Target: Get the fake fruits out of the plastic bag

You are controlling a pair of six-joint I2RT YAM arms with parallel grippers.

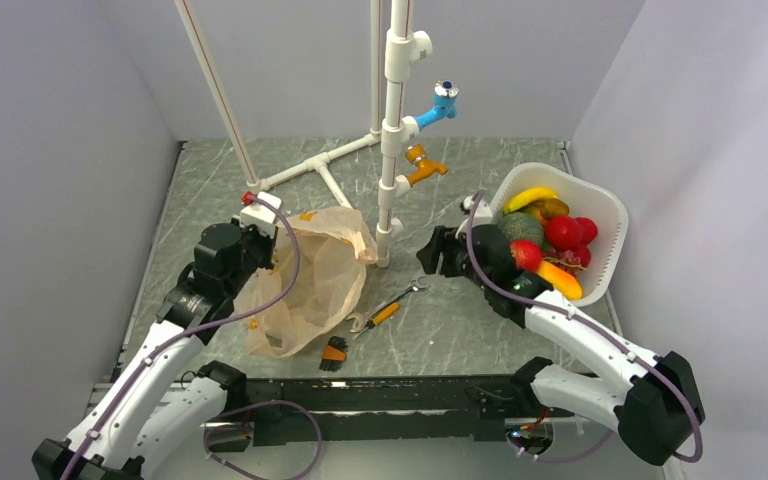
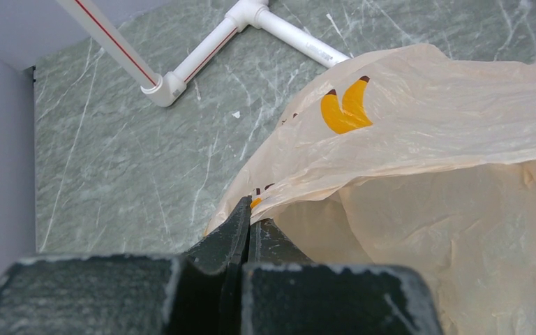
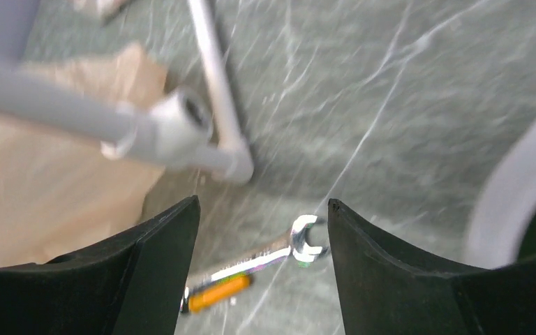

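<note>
The crumpled translucent plastic bag (image 1: pixel 300 300) lies at centre-left, its open interior showing no fruit in the left wrist view. My left gripper is shut on the bag's rim, holding it up. My right gripper hangs open over the table, left of the white basket (image 1: pixel 605 245), with nothing between its fingers. The basket holds fake fruits: a banana (image 1: pixel 530 197), red fruits (image 1: pixel 564 232), a green melon (image 1: pixel 521 225) and others.
A white pipe stand (image 1: pixel 388 210) with blue and orange taps rises behind the bag. A wrench (image 3: pixel 305 241), a screwdriver (image 1: pixel 384 313) and an orange-black tool (image 1: pixel 334 353) lie right of and in front of the bag.
</note>
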